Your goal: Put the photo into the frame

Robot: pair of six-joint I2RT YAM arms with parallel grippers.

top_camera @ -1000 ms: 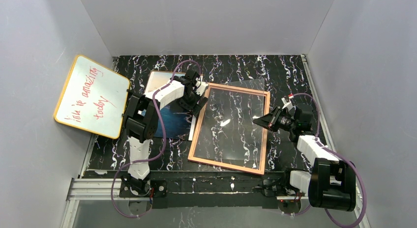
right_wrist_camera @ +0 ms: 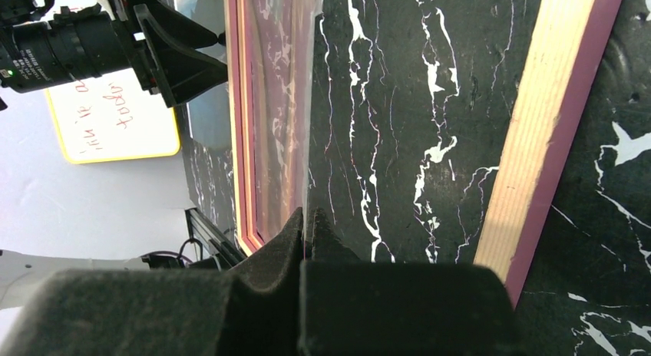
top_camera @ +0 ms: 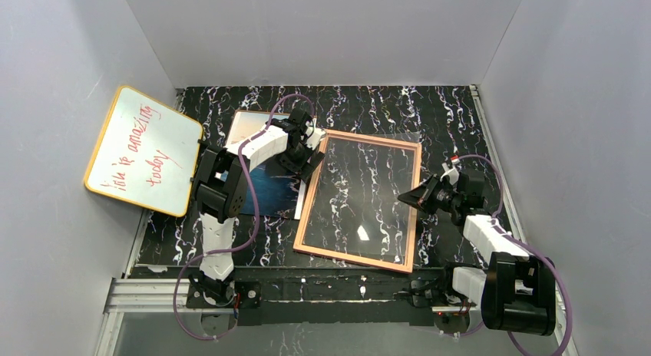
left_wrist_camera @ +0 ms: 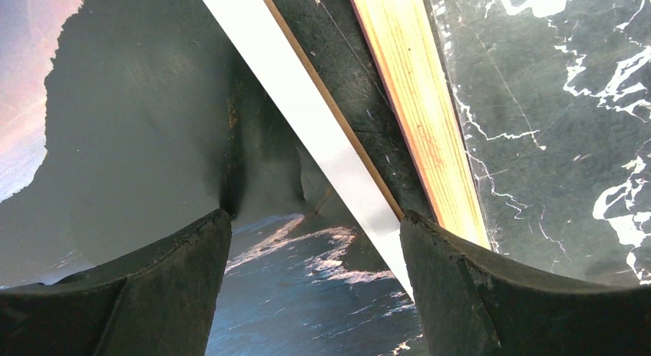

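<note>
The picture frame [top_camera: 305, 217], wooden with its middle empty, lies on the dark marbled table. My right gripper [top_camera: 404, 197] is over its right side, shut on the edge of a clear sheet [right_wrist_camera: 285, 133], which is tilted up in the right wrist view. Left of the frame lies the photo [top_camera: 269, 189], dark blue with a pale upper part and a white border. Over the photo's right edge, my left gripper stands partly open; its right finger [left_wrist_camera: 453, 279] overlaps the white border [left_wrist_camera: 322, 133]. Its arm hides part of the photo.
A whiteboard [top_camera: 143, 150] with red writing leans at the left wall. Behind the photo and frame the table [top_camera: 345, 103] is clear. Purple cables loop past both arms.
My right gripper has shifted slightly right, and the clear sheet's far corner has slid right with it. The glare on the sheet has changed place. The left arm looks still.
</note>
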